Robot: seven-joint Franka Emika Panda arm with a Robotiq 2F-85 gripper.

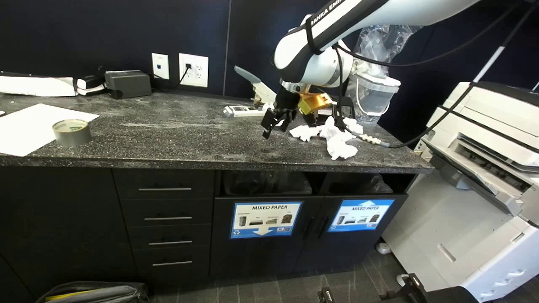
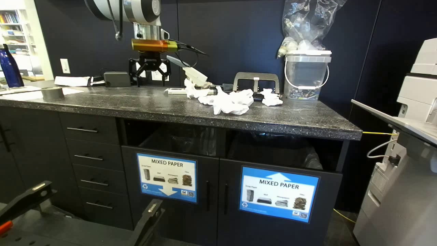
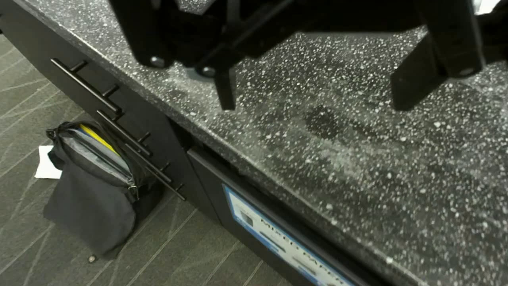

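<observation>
Over the dark speckled counter (image 1: 192, 136), my gripper (image 2: 150, 82) hangs with its fingers spread wide and nothing between them. The wrist view has the gripper above bare counter close to the front edge. Crumpled white paper (image 2: 229, 101) lies to the gripper's right in exterior view 2, in several pieces. Exterior view 1 has part of that paper (image 1: 337, 141) right of the gripper (image 1: 275, 128), partly behind the hanging cable.
A stapler (image 1: 247, 111), a hole punch (image 2: 256, 78) and a clear lidded bucket (image 2: 305, 78) stand toward the back. Tape (image 1: 71, 132) rests on a white sheet (image 1: 30, 126) at the left. Below the counter are open bin slots (image 2: 180, 137). The counter's left-middle is clear.
</observation>
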